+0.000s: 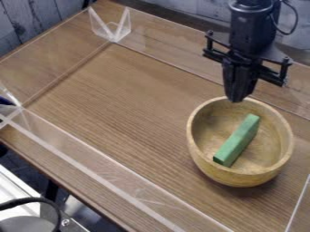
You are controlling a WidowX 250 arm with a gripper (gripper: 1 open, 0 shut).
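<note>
A round tan bowl (209, 127) stands on the wooden table at the right, with a green oblong block (237, 140) lying inside it on a slant. Above the bowl's back rim hangs my black gripper (240, 92), pointing down, clear of the block. Its fingers look close together and shut, with nothing visible between them.
The wooden tabletop (97, 100) is bare across the left and middle. Clear plastic guides lie at the top left and along the left side. A dark and grey device with a cable (24, 223) sits at the bottom left corner.
</note>
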